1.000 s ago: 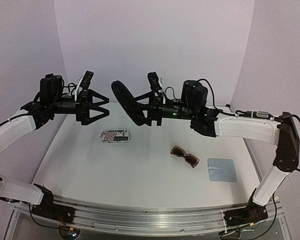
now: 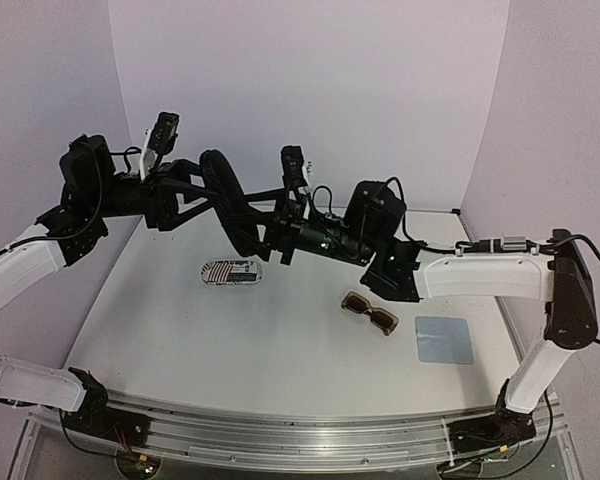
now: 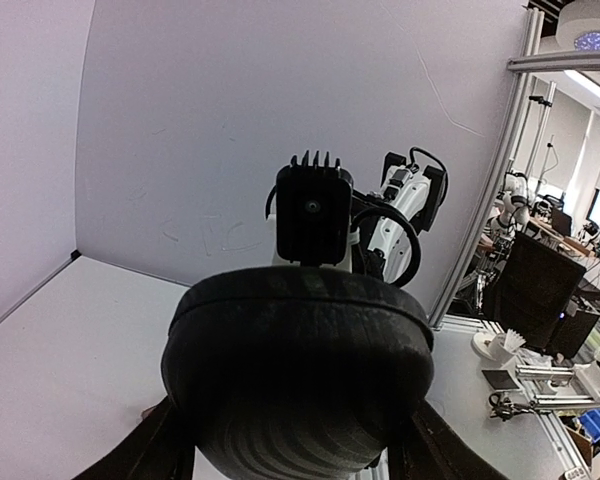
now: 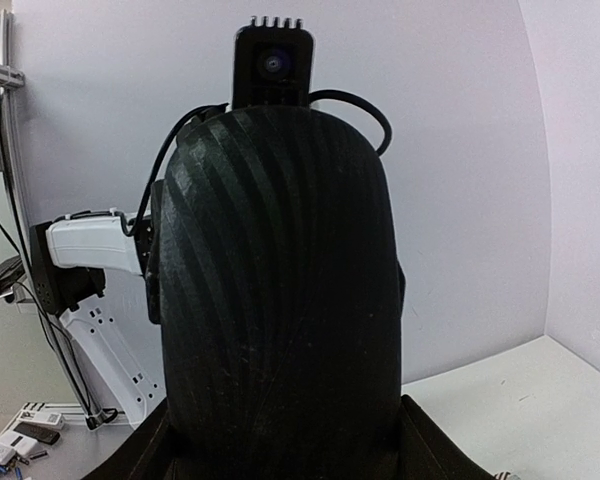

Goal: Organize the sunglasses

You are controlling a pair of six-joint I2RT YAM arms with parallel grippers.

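Note:
A black elongated case (image 2: 230,203) hangs tilted above the table between my two grippers. My right gripper (image 2: 256,214) is shut on it from the right. From the left, my left gripper (image 2: 212,195) reaches the case, its fingers on either side of the near end. The case (image 3: 300,370) hides those fingertips in the left wrist view, so whether they clamp it does not show. The right wrist view is largely filled by the ribbed black case (image 4: 280,290). Brown sunglasses (image 2: 356,302) lie on the table, right of centre.
A striped, patterned oval item (image 2: 231,272) lies on the table below the case. A grey-blue cloth (image 2: 444,340) rests at the right. The white table (image 2: 240,350) is bare at front centre and left. Walls stand at the back and both sides.
My left gripper stood open and apart from the case; it has moved right to it. The right gripper has shifted left with the case, which now stands steeper.

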